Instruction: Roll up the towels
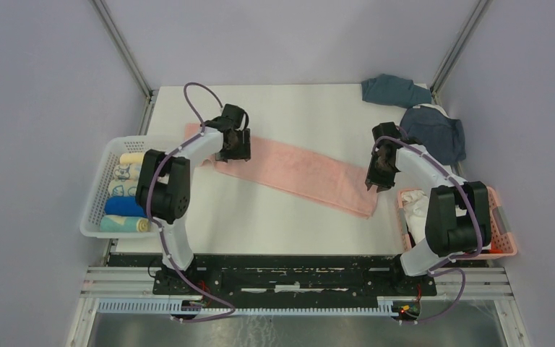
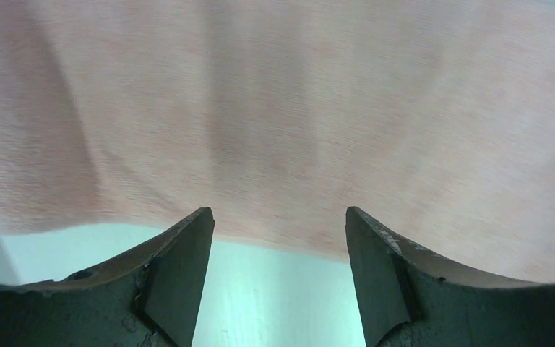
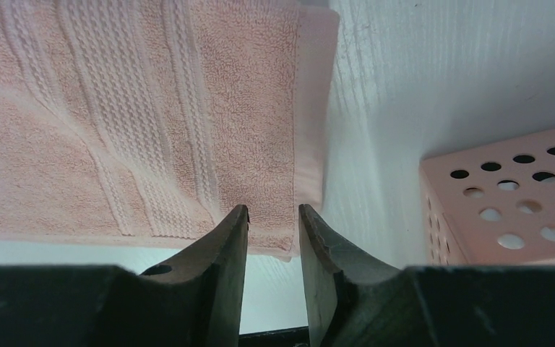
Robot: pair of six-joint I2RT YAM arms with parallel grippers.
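Observation:
A long pink towel (image 1: 296, 173) lies flat and slightly askew across the white table, its left end partly hidden under my left arm. My left gripper is open above the left part of the towel, nothing between its fingers. My right gripper hovers open at the towel's right end, where woven bands and a pale hem show in the right wrist view; nothing is held.
A white basket (image 1: 97, 202) of rolled towels stands on the left. A pink basket (image 1: 503, 238) with white cloth is at the right, close beside the towel's end. Dark folded towels (image 1: 394, 90) lie at the back right. The table's middle front is clear.

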